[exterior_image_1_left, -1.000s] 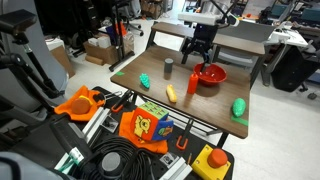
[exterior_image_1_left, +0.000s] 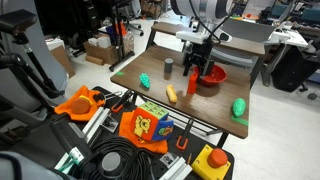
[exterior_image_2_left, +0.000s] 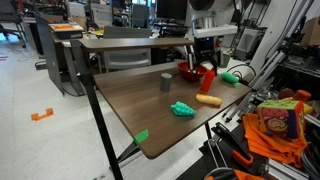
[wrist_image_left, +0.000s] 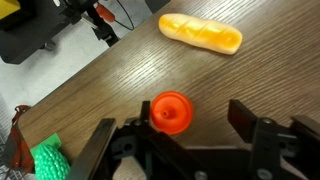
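A red upright object (exterior_image_1_left: 193, 81), like a bottle or can, stands on the wooden table. My gripper (exterior_image_2_left: 207, 66) is low over its top, pointing down. In the wrist view the object's round red top (wrist_image_left: 171, 112) lies between the dark fingers, closer to the left one. A gap shows on the right, so the gripper is open. Whether the left finger touches the red thing cannot be told. Behind it sits a red bowl (exterior_image_1_left: 236, 84), partly hidden by the arm.
Near the red object lies a yellow-orange elongated piece (wrist_image_left: 202, 33). A teal lump (exterior_image_2_left: 183, 109), a grey cylinder (exterior_image_2_left: 167, 82) and a green object (exterior_image_1_left: 239, 107) are spread over the table. Bare wood (exterior_image_2_left: 130, 98) shows toward one end.
My gripper has come down toward the red object's top and a little to the left in exterior view 1. The objects on the table stay where they were.
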